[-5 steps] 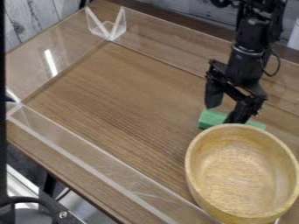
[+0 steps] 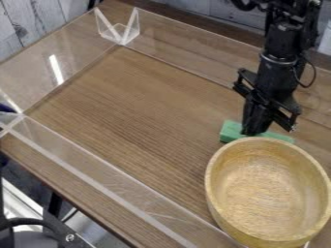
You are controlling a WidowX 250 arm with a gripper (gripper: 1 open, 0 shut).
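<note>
My black gripper points down at the right side of the table, its fingertips just above a green block that lies behind a large tan bowl. The fingers look close together; whether anything is between them is hard to see. The bowl's back rim hides part of the block.
The wooden table is clear across the middle and left. A clear angular piece stands at the far back left. Black cable or hardware sits at the bottom left corner, beyond the table's edge.
Since a second ago my gripper has moved slightly right over the green block. The bowl and block look nearly unmoved.
</note>
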